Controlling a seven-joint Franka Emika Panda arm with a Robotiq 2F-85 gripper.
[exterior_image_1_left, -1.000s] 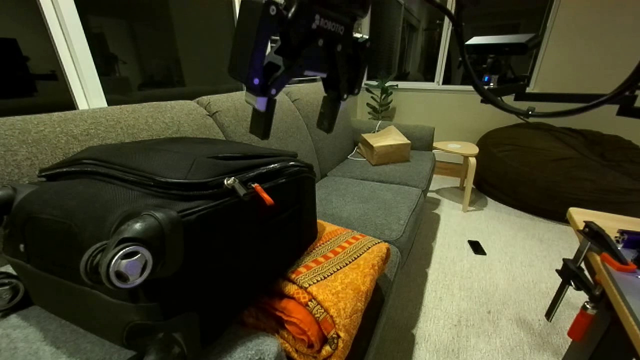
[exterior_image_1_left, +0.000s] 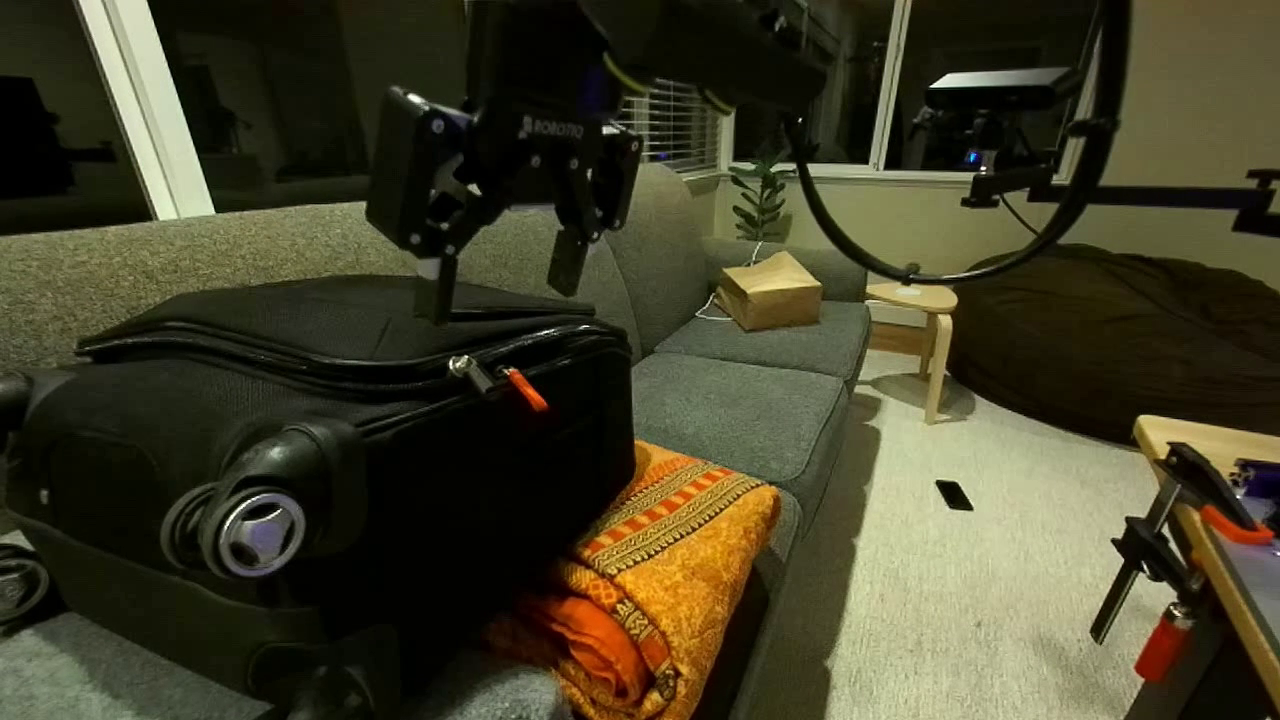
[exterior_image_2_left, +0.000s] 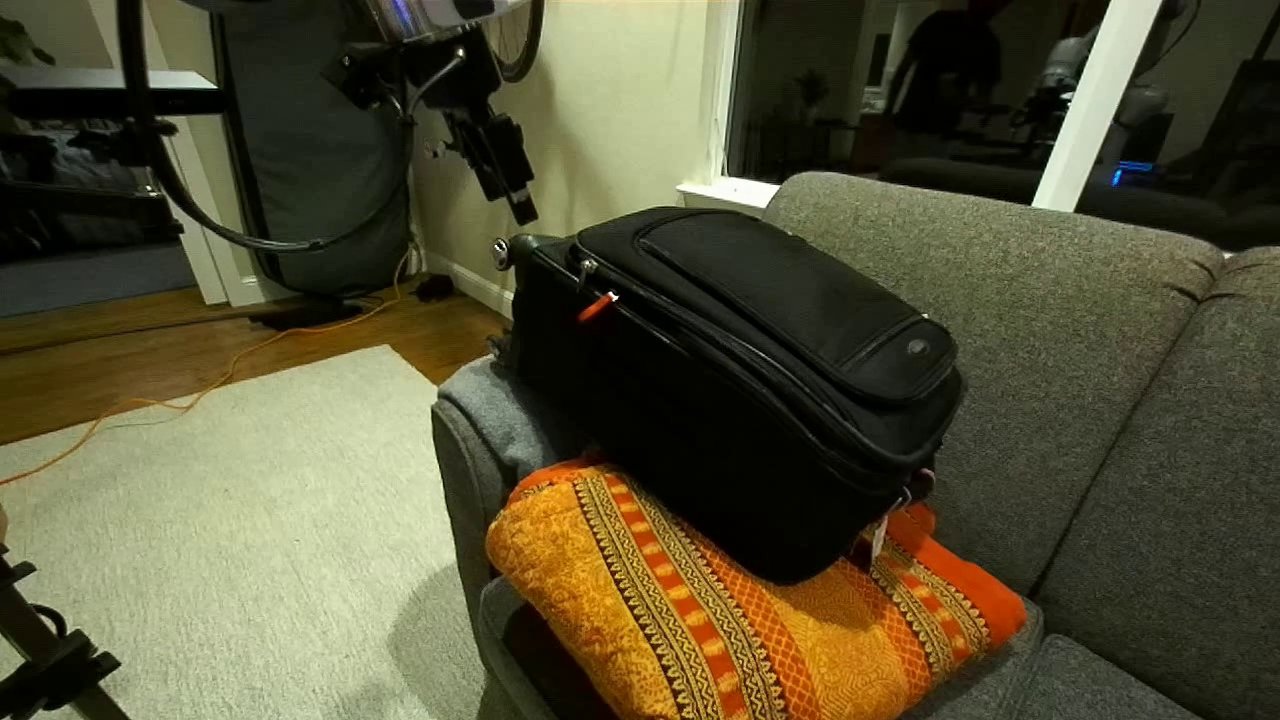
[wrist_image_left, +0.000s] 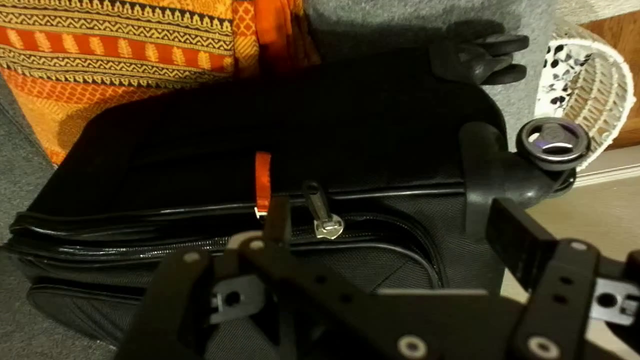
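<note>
A black suitcase (exterior_image_1_left: 516, 492) lies on its back on the sofa, partly over a folded orange blanket (exterior_image_2_left: 648, 588). On its upper edge hang a red zipper tag (wrist_image_left: 262, 180) and, close by, a metal zipper pull (wrist_image_left: 327, 226). My gripper (exterior_image_1_left: 501, 282) is open above the wheel end of the suitcase, its fingers pointing down and nothing between them. In the wrist view, the zipper pull shows between the fingertips, nearer the left one, and the red tag lies just outside the left finger (wrist_image_left: 277, 222). The gripper also shows at the suitcase's far end in exterior view 2.
The grey sofa backrest (exterior_image_2_left: 996, 276) rises behind the suitcase. Suitcase wheels (wrist_image_left: 552, 143) stick out at one end, near a white wicker basket (wrist_image_left: 600, 102). A paper bag (exterior_image_1_left: 774, 294) sits farther along the sofa. A clamped table (exterior_image_1_left: 1212, 564) stands at right.
In exterior view 1 my gripper has moved left and lower, from above the suitcase's edge to closer over its top. It stays open; the suitcase and zipper tag have not moved.
</note>
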